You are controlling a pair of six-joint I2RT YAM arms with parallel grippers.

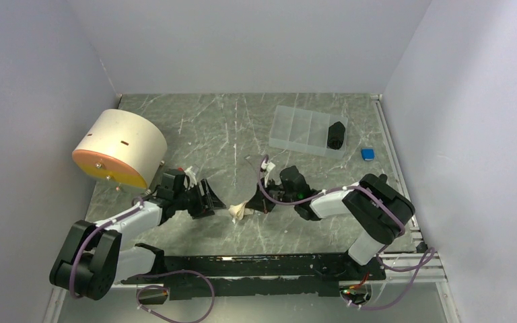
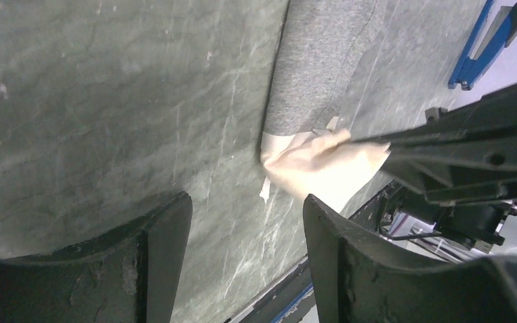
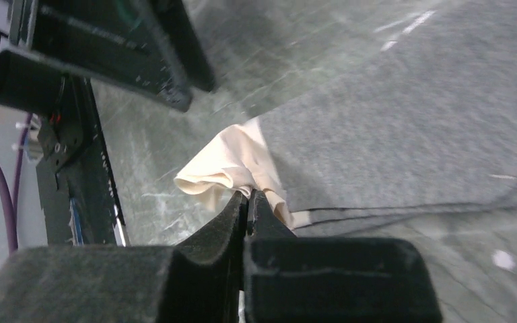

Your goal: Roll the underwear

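A long folded grey underwear (image 2: 316, 60) lies on the marble table, with a cream end (image 2: 323, 171) folded up. In the top view that end (image 1: 239, 210) shows at front centre. My right gripper is shut on the cream end, its tips pinching the cloth. My left gripper hangs open just left of the underwear, with nothing between its fingers. In the top view most of the grey part is hidden by the right arm.
A clear divided tray (image 1: 293, 128) at the back right holds a black roll (image 1: 336, 134). A blue block (image 1: 367, 154) lies right of it. A large cream cylinder (image 1: 114, 145) stands at the left. The back middle of the table is clear.
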